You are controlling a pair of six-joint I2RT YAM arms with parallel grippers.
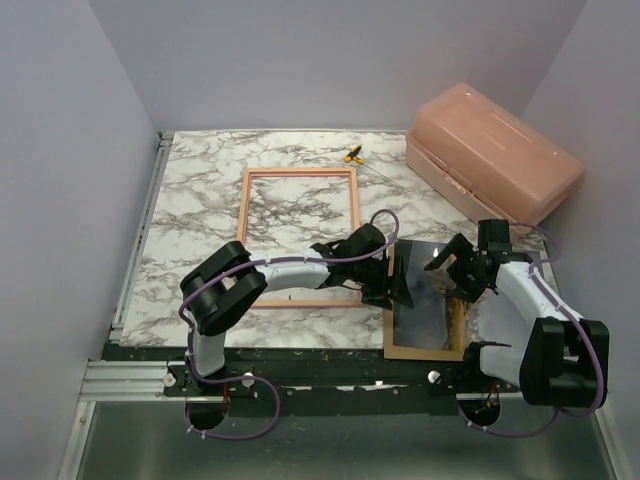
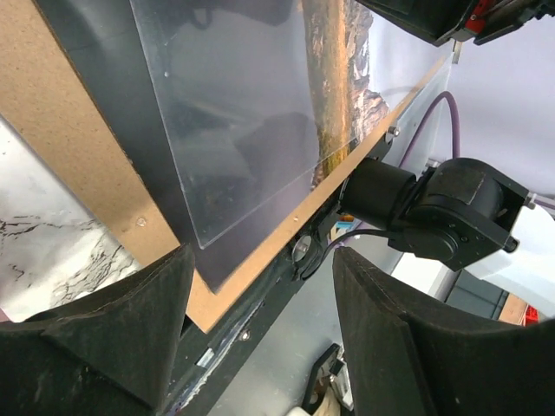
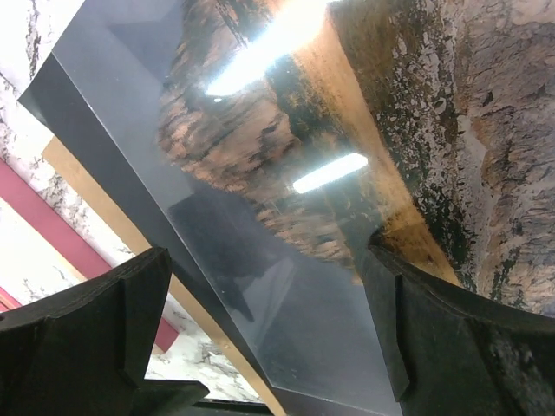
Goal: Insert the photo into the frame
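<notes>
A wooden-backed board (image 1: 420, 350) with a photo (image 3: 486, 156) under a clear glossy sheet (image 2: 225, 130) lies at the right of the table. My left gripper (image 1: 395, 290) is low at the board's left part; in the left wrist view its fingers are apart in the picture, and what lies between them is unclear. My right gripper (image 1: 450, 262) stands open over the board, its fingers over the sheet and photo in the right wrist view. An empty light wooden frame (image 1: 300, 172) lies in the middle, partly hidden by the left arm.
A pink case (image 1: 490, 150) stands at the back right, with a yellow-handled tool (image 1: 354, 156) beside it. A translucent sheet (image 1: 500, 325) lies right of the board. The back left of the table is clear.
</notes>
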